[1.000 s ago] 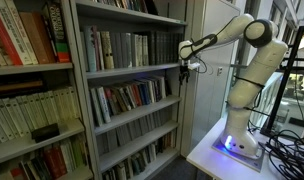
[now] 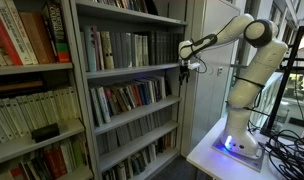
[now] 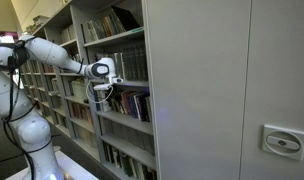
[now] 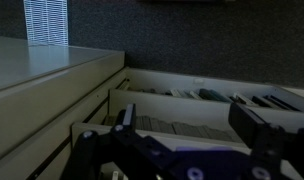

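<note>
At the bottom of the wrist view my gripper stands open. Its two dark fingers (image 4: 128, 120) are well apart, and no object shows between them; shelf boards and rows of books (image 4: 197, 130) appear farther off behind the gap. Exterior view 1 has the gripper (image 2: 185, 76) raised in front of the right end of the bookcase (image 2: 114, 73), fingers pointing down. From the other side, the gripper (image 3: 112, 80) overlaps the shelves in the image; whether it touches them cannot be made out.
A white table (image 2: 212, 160) lies below the arm, its visible top mostly bare. Black cables (image 2: 289, 150) hang beside the base. Right of the bookcase stands a broad pale panel (image 3: 202, 90). Dark floor (image 4: 192, 50) shows beyond the shelves in the wrist view.
</note>
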